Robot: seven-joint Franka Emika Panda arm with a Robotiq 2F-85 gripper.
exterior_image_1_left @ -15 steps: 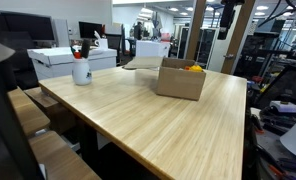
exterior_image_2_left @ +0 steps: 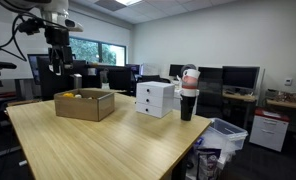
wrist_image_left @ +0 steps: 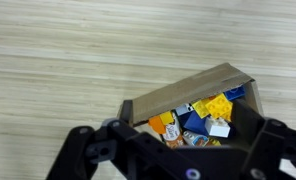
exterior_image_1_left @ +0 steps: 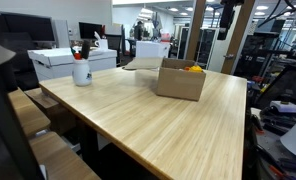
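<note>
An open cardboard box [exterior_image_1_left: 180,84] stands on the wooden table [exterior_image_1_left: 138,115], toward its right side. In the wrist view colourful blocks [wrist_image_left: 196,122], in yellow, orange, blue and white, fill the visible part of this box [wrist_image_left: 193,88]. My gripper is above it, open, its fingers [wrist_image_left: 126,111] spread wide with nothing held between them. Exterior view 2 has the gripper [exterior_image_2_left: 64,67] hanging over the box [exterior_image_2_left: 85,105], clear of its rim. The gripper's own dark body covers the lower part of the box in the wrist view.
A white cup [exterior_image_1_left: 82,72] with dark-handled items stands near the table's far left edge. Beside it is a white drawer unit [exterior_image_2_left: 157,98]. A flat tan piece [exterior_image_1_left: 143,63] lies behind the box. The table's front and middle are bare.
</note>
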